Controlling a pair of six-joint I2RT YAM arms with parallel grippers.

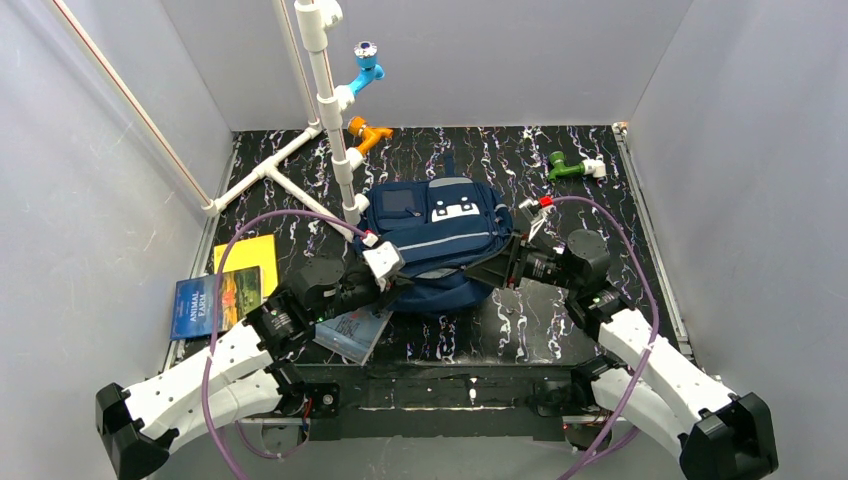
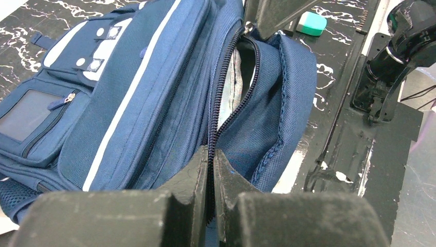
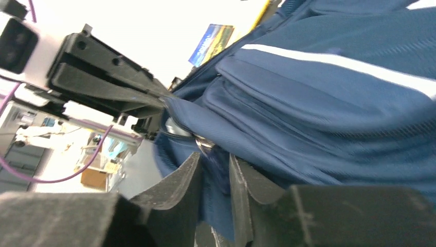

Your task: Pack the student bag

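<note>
The navy backpack (image 1: 430,230) lies mid-table, its main zipper (image 2: 221,92) partly open with a pale lining showing. My left gripper is shut on the zipper edge at the bag's near left. My right gripper sits at the zipper pull on the right part of the opening, its fingers slightly apart around the blurred pull and fabric; whether it grips them is unclear. Books lie at the left: a blue Animal Farm (image 1: 190,305), a yellow one (image 1: 250,250), and a pale blue one (image 1: 350,335) under my left arm.
A white pipe stand (image 1: 335,140) with blue and orange taps rises behind the bag's left side. A green tap (image 1: 565,170) lies at the back right. The table is clear right of the bag's back part except for the green tap. Grey walls enclose three sides.
</note>
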